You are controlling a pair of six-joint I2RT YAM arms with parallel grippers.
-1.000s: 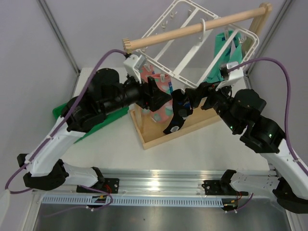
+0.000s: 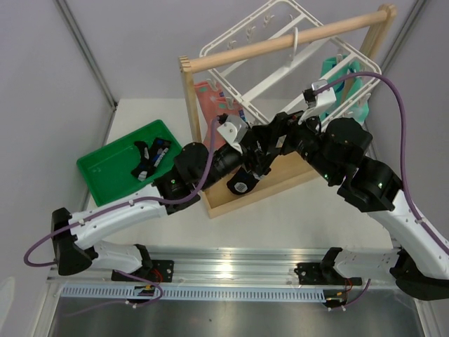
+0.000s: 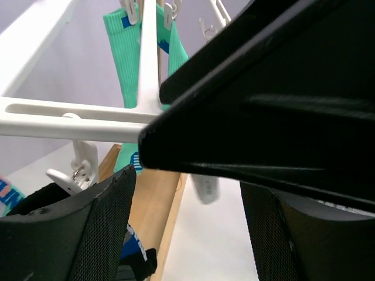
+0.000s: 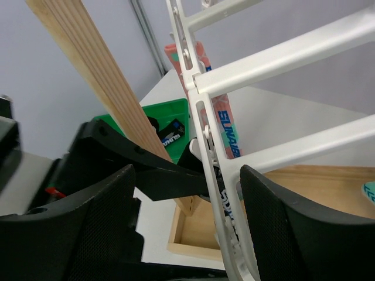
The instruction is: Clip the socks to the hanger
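The white hanger [image 2: 256,88] hangs from the wooden bar, pink socks [image 2: 214,112] clipped at its left and teal socks [image 2: 344,74] at its right. A black sock [image 2: 242,182] hangs below its front rail, upper part hidden by the grippers. In the left wrist view, that sock [image 3: 44,202] shows by a white clip [image 3: 82,167], left of and behind one finger of my open left gripper; whether the clip holds it I cannot tell. My right gripper is part open around the hanger's rail [image 4: 225,216], with space left of the rail.
A green tray [image 2: 91,168] with more black socks [image 2: 151,158] stands at the left. The rack's wooden base [image 2: 280,175] lies below the hanger. The two grippers crowd each other at the front rail; the table front is clear.
My left gripper has swung right and in to the front rail, close against the right one. The right gripper has shifted slightly left, the hanger has turned, and the black sock hangs farther left.
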